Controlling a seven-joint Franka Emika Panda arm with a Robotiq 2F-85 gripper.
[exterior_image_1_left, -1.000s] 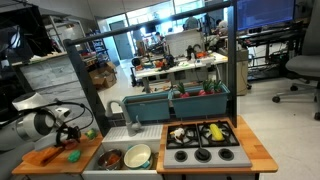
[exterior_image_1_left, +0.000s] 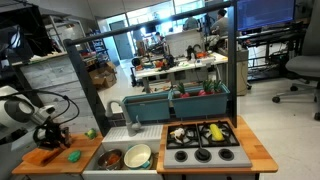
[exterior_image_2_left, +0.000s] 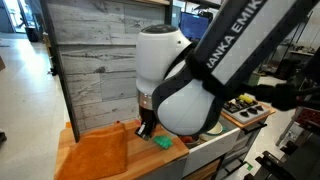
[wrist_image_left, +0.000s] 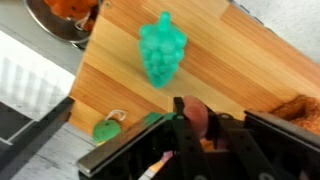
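Observation:
In the wrist view my gripper is shut on a pinkish-red rounded object (wrist_image_left: 196, 118), whose lower part is hidden by the fingers. Exterior view 1 places the gripper (exterior_image_1_left: 56, 138) over the left wooden counter, near an orange towel (exterior_image_1_left: 40, 157). A teal, bumpy object like a bunch of grapes (wrist_image_left: 162, 48) lies on the wood ahead of the fingers, apart from them. Beside the fingers is a round green item (wrist_image_left: 106, 130). The held object is too small to make out in the exterior views.
A metal pot (exterior_image_1_left: 112, 159) and a pale bowl (exterior_image_1_left: 141, 160) sit in the sink area right of the counter. Farther right is a stove (exterior_image_1_left: 203, 155) with several items on it. A grey wall panel (exterior_image_2_left: 110, 75) stands behind the counter.
In exterior view 1 the arm and gripper have shifted left, toward the towel side of the counter. The teal object, pot and bowl have stayed in place.

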